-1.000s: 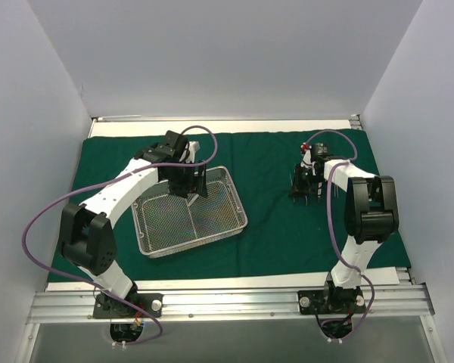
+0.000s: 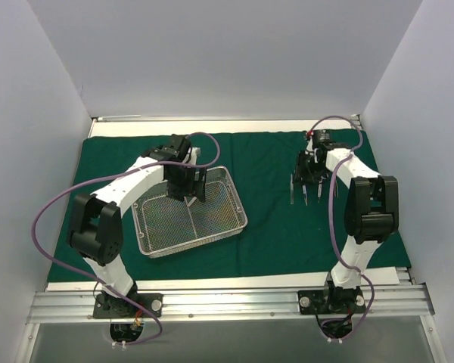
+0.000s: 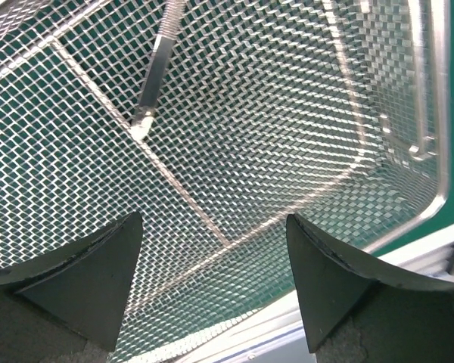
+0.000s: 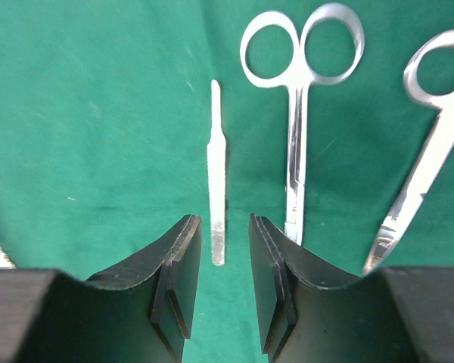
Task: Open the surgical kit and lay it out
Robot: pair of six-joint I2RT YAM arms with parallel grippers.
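My left gripper hangs open over the wire mesh tray (image 2: pixel 155 234), where a slim scalpel-like instrument (image 3: pixel 156 83) lies across the mesh with nothing between the fingers. On the green cloth at right, my right gripper is above a row of laid-out instruments, its fingers parted and empty. In the right wrist view a slim flat handle (image 4: pixel 216 181) lies upright in the frame, with scissors (image 4: pixel 296 136) to its right and a second looped instrument (image 4: pixel 430 159) further right.
The green cloth (image 2: pixel 265 227) is bare between the tray and the instrument row. Pale walls enclose both sides and the back; a white table edge (image 2: pixel 234 125) runs behind the cloth.
My right gripper has lifted and shifted slightly right, exposing more of the instruments beneath it. The left gripper has moved down and slightly toward the left, still over the tray.
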